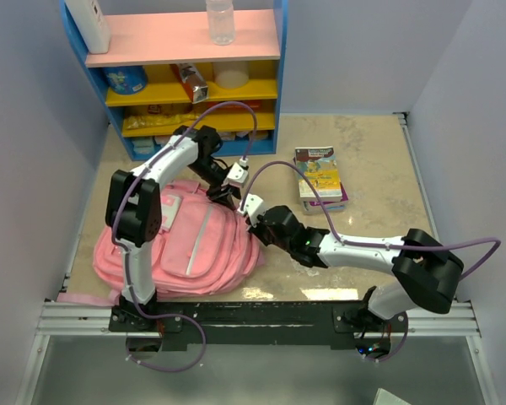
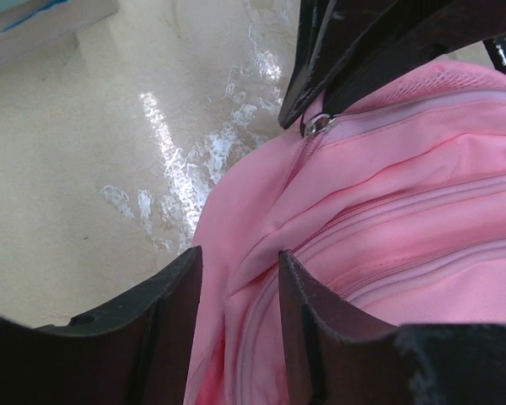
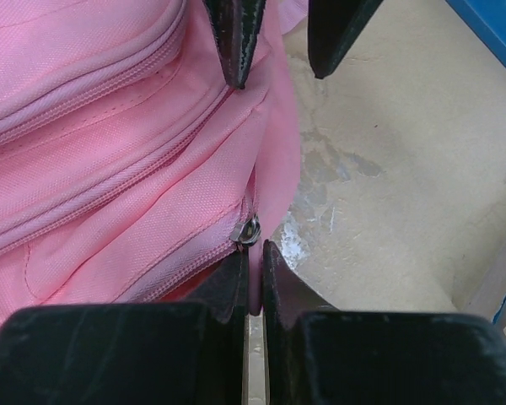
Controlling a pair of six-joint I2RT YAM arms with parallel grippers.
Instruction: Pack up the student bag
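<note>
The pink bag lies on the table at the left, its zipped edge toward the right arm. Pinched in my right gripper is the bag's fabric tab, beside a small metal piece at the zipper's end. My left gripper is held just over the same side of the bag, farther back; its fingers stand apart. Pink fabric shows beneath and between those fingertips, and contact with it cannot be told. In the top view the two grippers are close together.
A stack of books rests on the table to the right of the bag. The blue shelf with yellow boards stands at the back. Bare table lies at the right.
</note>
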